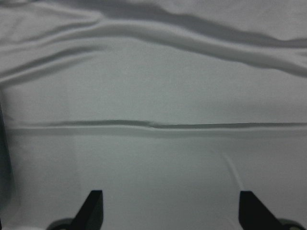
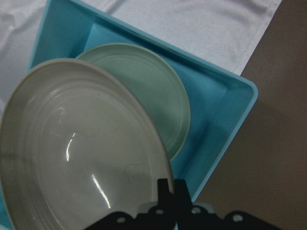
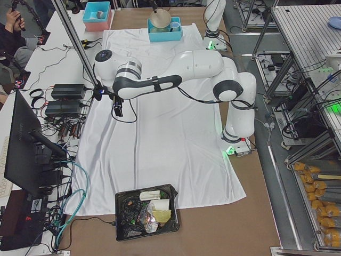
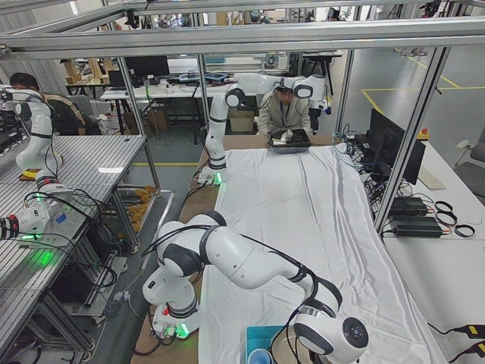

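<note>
My right gripper is shut on the rim of a cream plate [image 2: 76, 139], which is tilted over a blue bin [image 2: 225, 110]. A pale green plate [image 2: 134, 81] lies in the bin, partly hidden by the cream one. In the camera right view a blue cup [image 4: 259, 357] sits in the bin. My left gripper stands open above the wrinkled white cloth [image 1: 158, 91], nothing between its fingers.
A black tray [image 3: 122, 229] with mixed packets and wrappers lies at the cloth's near end in the camera left view. A monitor [image 3: 21, 149] and cables line the left side. The cloth's middle is clear.
</note>
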